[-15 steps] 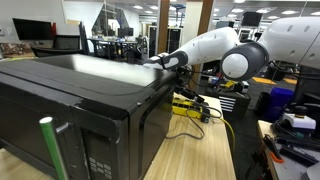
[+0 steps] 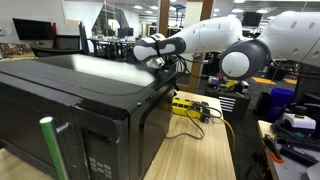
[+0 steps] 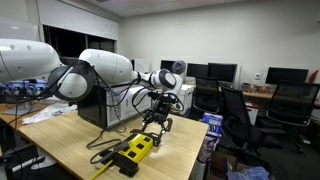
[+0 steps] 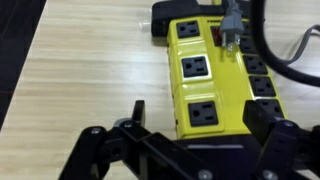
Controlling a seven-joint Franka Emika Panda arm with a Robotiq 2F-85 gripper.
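Note:
A yellow power strip (image 4: 209, 75) with black outlets lies on the wooden table, also seen in exterior view 2 as a yellow block (image 3: 134, 152). On its upper part in the wrist view is a grey plug (image 4: 231, 24); whether it is seated in an outlet I cannot tell. My gripper is open over the strip's near end, its fingers (image 4: 137, 112) spread wide with no object held between them. In exterior view 2 the gripper (image 3: 158, 136) hangs just above and beyond the strip. The microwave partly hides it in exterior view 1.
A black microwave (image 2: 90, 105) takes up much of the table's left side in exterior view 1. Dark and yellow cords (image 3: 105, 143) trail around the strip. Bare tabletop (image 4: 80, 100) shows left of the strip in the wrist view.
In exterior view 1 my gripper has shifted up and left, uncovering more of the yellow strip. The strip and microwave appear unmoved.

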